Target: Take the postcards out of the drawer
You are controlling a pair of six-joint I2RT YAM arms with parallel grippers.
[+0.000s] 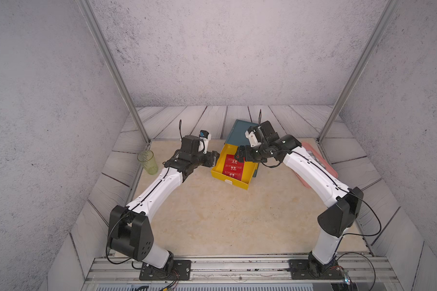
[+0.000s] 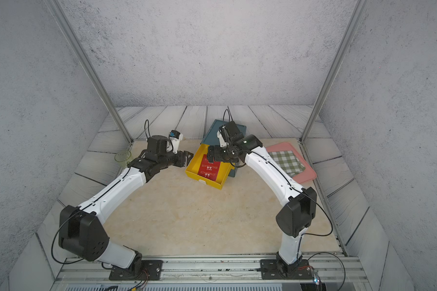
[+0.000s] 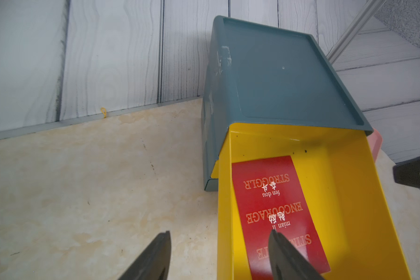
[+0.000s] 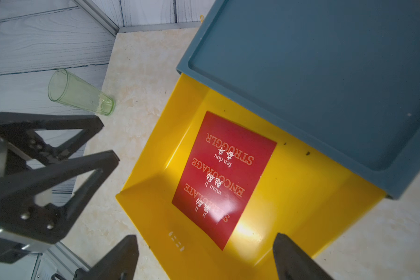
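A yellow drawer point(image 1: 250, 169) is pulled out of a blue-grey box point(image 3: 284, 70), with red postcards point(image 4: 224, 177) lying flat inside it, printed with gold and white words. My left gripper is at the drawer's left wall, its fingers apart on either side of that edge and nothing seen held. My right gripper stands open over the drawer, facing down at the postcards, with nothing between its fingers.
A green glass point(image 1: 148, 162) stands at the left edge of the board. A pink tray point(image 2: 306, 174) with a checked cloth lies on the right. The front of the board point(image 2: 208, 218) is clear.
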